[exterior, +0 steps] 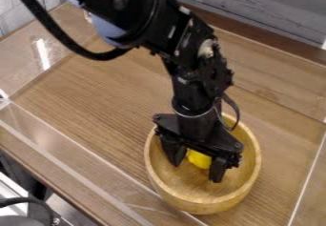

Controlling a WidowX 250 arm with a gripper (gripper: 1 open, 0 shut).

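My black gripper (193, 146) reaches down into a round tan bowl (197, 199) at the lower middle of the camera view, its fingers open on either side of a small yellow object (199, 158). The gripper body covers much of that object, so its shape and whether the fingers touch it cannot be told.
The bowl stands on a wooden table (90, 101) with bare room to the left and right. A pale wall (268, 15) runs along the back. The table's edge is at the lower left.
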